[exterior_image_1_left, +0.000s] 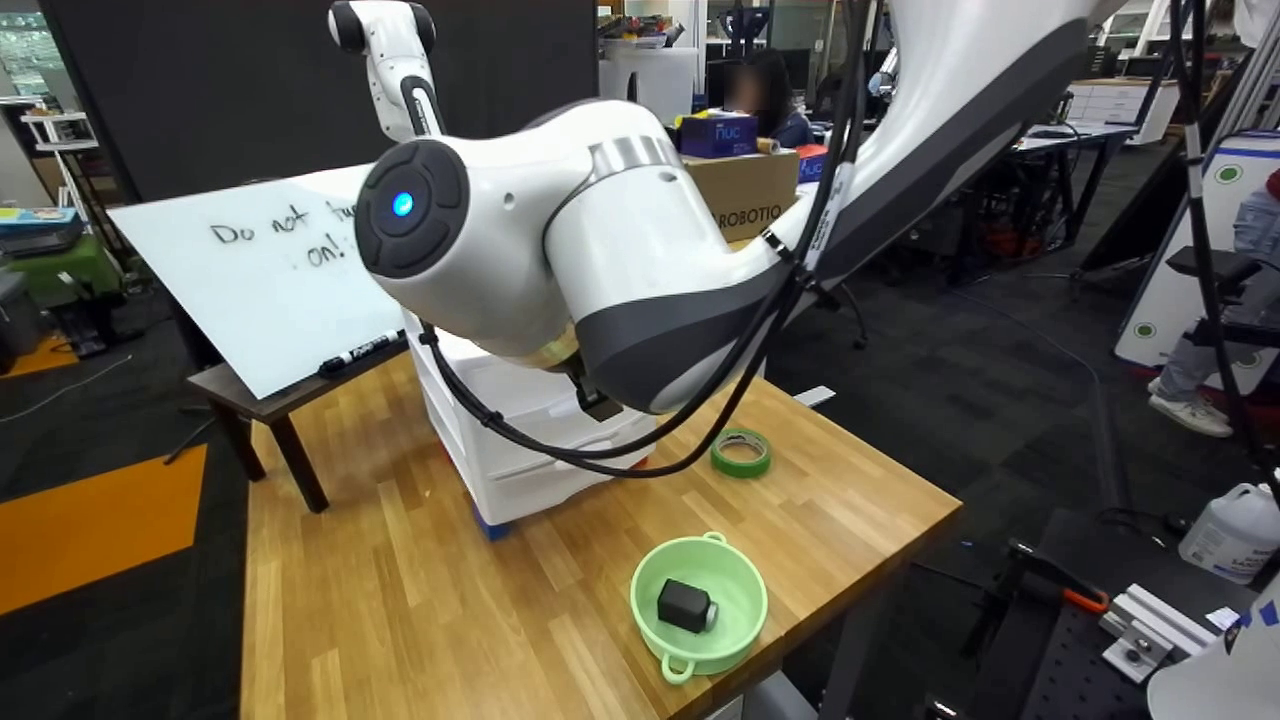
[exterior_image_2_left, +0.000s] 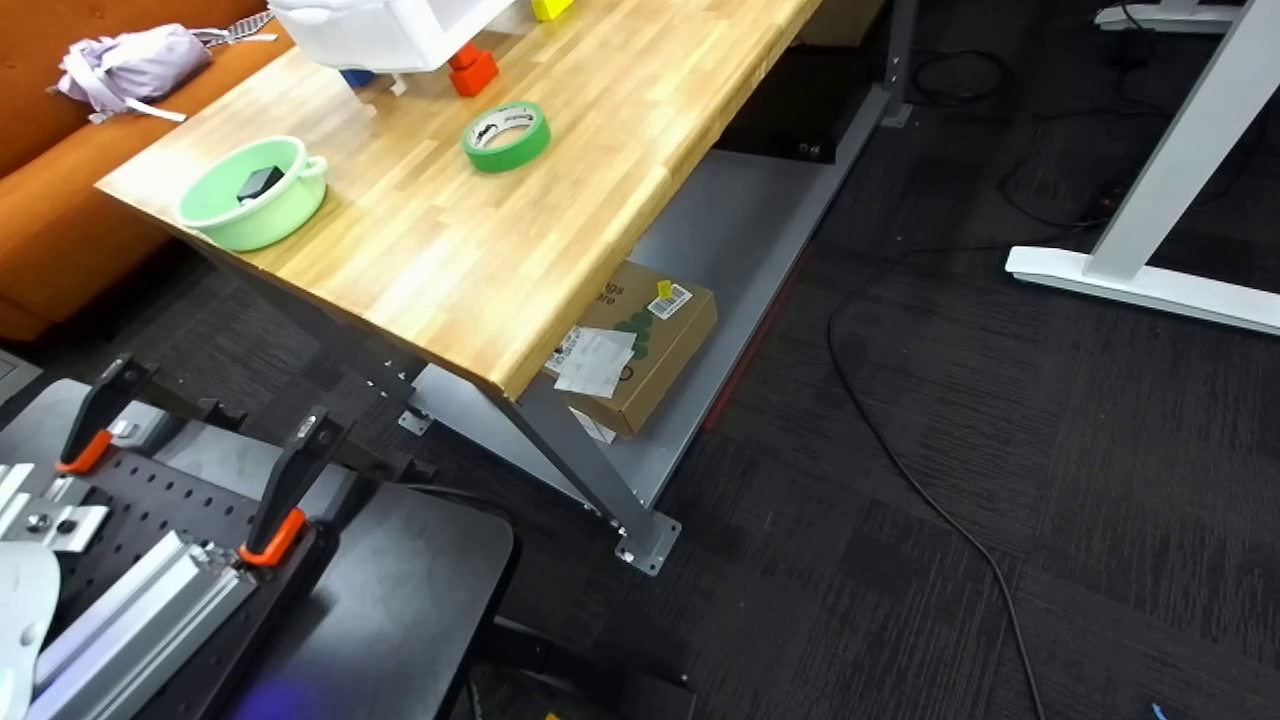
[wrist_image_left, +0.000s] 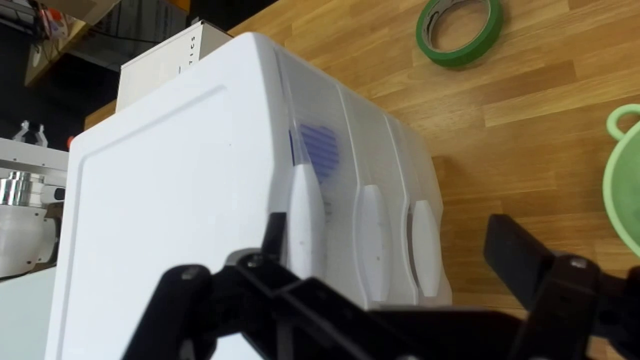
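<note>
A white drawer unit (wrist_image_left: 174, 174) stands on the wooden table, its drawer fronts lined up along one side in the wrist view. The top drawer handle (wrist_image_left: 306, 222) lies close to the left finger of my gripper. The gripper is open wide, with one finger by that handle and the other out past the drawer fronts over the table. Whether the near finger touches the handle I cannot tell. A blue striped shape shows faintly through the top drawer front. The arm hides most of the unit in exterior view 1.
A green bowl (exterior_image_1_left: 744, 636) holding a black block (exterior_image_1_left: 683, 605) sits near the table's corner. A roll of green tape (exterior_image_1_left: 740, 454) lies between the unit and the table edge. Red (exterior_image_2_left: 473, 72) and yellow pieces (exterior_image_2_left: 551, 8) are near the unit. Bare wood surrounds the bowl.
</note>
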